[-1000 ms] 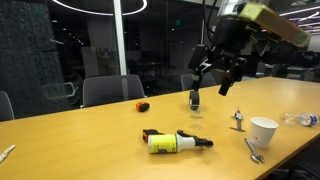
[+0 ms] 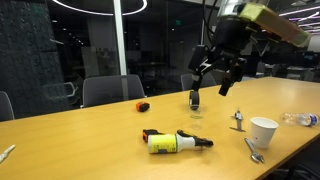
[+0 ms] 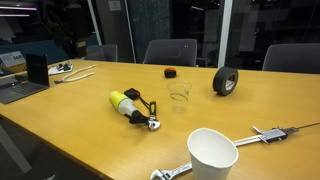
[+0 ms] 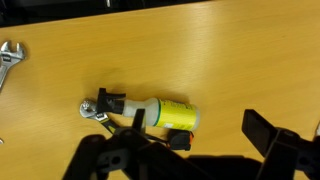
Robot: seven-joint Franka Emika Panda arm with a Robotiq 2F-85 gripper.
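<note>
A spray bottle with a yellow label [image 2: 172,144] lies on its side on the wooden table. From the wrist camera, the bottle [image 4: 175,115] appears below my gripper, whose dark fingers stand wide apart. The gripper [image 2: 211,83] is open in the air above the table, with nothing between its fingers and clear of the objects. A dark-handled tool [image 3: 148,106] lies close against the bottle, partly hidden by it in the wrist view.
A white cup [image 2: 263,132], a wrench [image 2: 254,150] and a caliper [image 3: 268,136] occupy the near right side. Farther back are a clear glass [image 3: 179,95], a black roll [image 3: 226,81] and a small orange-black object [image 2: 142,106]. The table's left part is mostly bare.
</note>
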